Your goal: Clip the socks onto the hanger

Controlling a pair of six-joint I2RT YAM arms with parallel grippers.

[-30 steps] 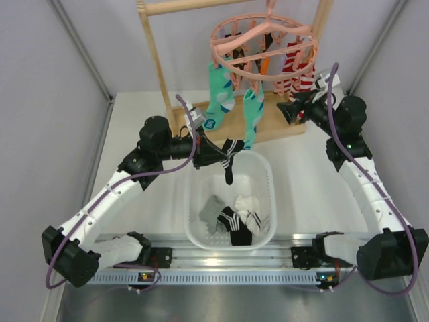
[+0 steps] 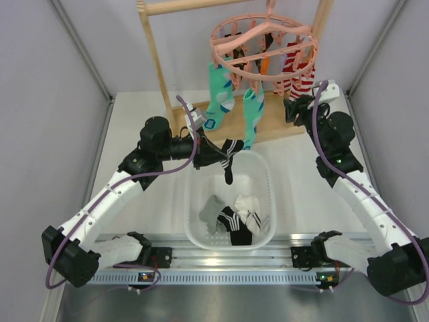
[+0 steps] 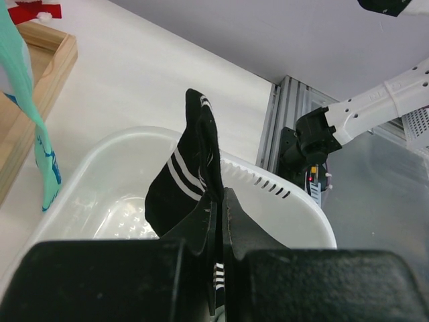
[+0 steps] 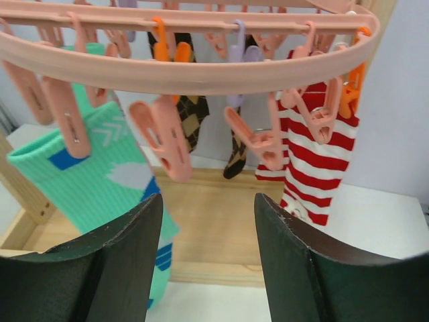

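Observation:
In the left wrist view, a black sock with white stripes (image 3: pixel 191 164) is pinched between the fingertips of my left gripper, which hangs over the bin in the top view. My right gripper is open and empty, facing the near rim of the pink round hanger (image 4: pixel 201 77). Between its fingers, farther off, empty pink clips (image 4: pixel 171 144) dangle from that rim. Teal socks (image 2: pixel 220 94) hang from the hanger's left and front. A red-and-white striped sock (image 4: pixel 318 154) hangs on its right, and darker patterned socks (image 4: pixel 194 114) hang toward the back.
Below the left gripper stands a white bin (image 2: pixel 190 201) holding several loose socks, among them a black striped one (image 2: pixel 236 228). A wooden stand (image 2: pixel 158 57) carries the hanger above its wooden base (image 2: pixel 275 117). The white table (image 2: pixel 295 181) is bare right of the bin.
My right gripper has turned at the hanger's right front. My left arm and its sock have stayed still.

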